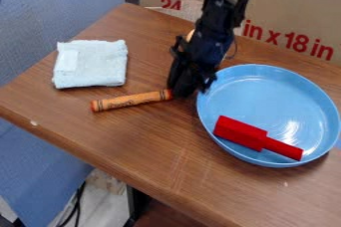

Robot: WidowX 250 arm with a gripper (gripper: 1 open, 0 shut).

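Observation:
My dark gripper (185,84) is low at the centre of the table, at the right end of an orange crayon-shaped stick (127,102); whether it is shut on it I cannot tell. A light folded cloth (90,64) lies to the left. A blue plate (280,97) is at the right, with a red rolling-pin-like object (246,135) in it. A pale object behind the arm is mostly hidden.
The wooden table (147,166) is clear toward the front left, with its edge at the left. A cardboard box (293,7) stands at the back.

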